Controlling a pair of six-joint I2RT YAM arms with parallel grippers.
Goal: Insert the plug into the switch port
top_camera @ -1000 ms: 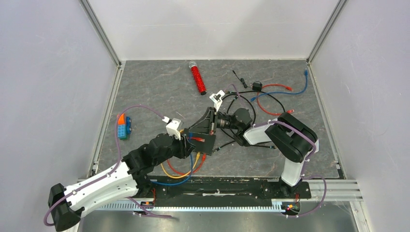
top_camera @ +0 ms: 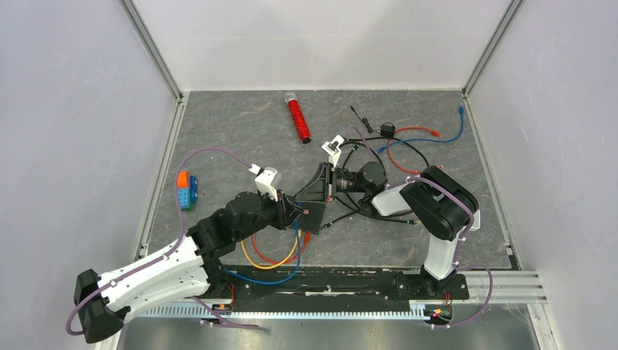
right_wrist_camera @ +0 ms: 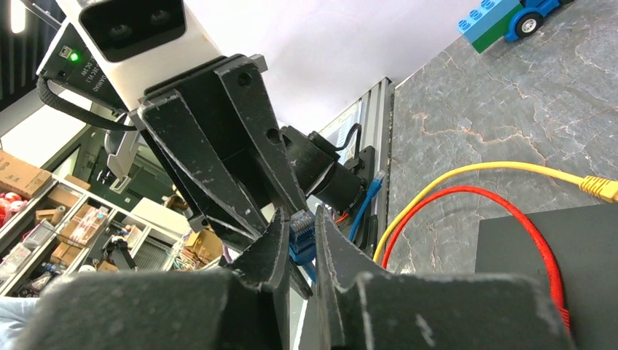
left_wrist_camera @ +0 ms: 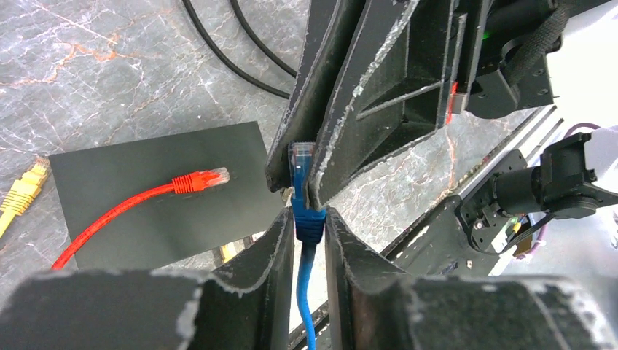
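The blue plug [left_wrist_camera: 307, 219] is upright in the left wrist view, above and beside a black board [left_wrist_camera: 146, 211]. My right gripper is shut on its clear tip from above. My left gripper has a finger on either side of the plug's lower part; whether it grips is unclear. The blue cable [left_wrist_camera: 306, 292] hangs below. In the top view both grippers meet over the board [top_camera: 313, 219]. I cannot make out a switch port.
A red cable [left_wrist_camera: 109, 219] lies on the board, a yellow one [left_wrist_camera: 22, 193] beside it. Black cables [top_camera: 393, 219] lie to the right, a red microphone [top_camera: 297, 117] and toy blocks [top_camera: 186, 189] farther off. Grey floor is clear at upper left.
Since a second ago both grippers and the blue plug have moved slightly right in the top view.
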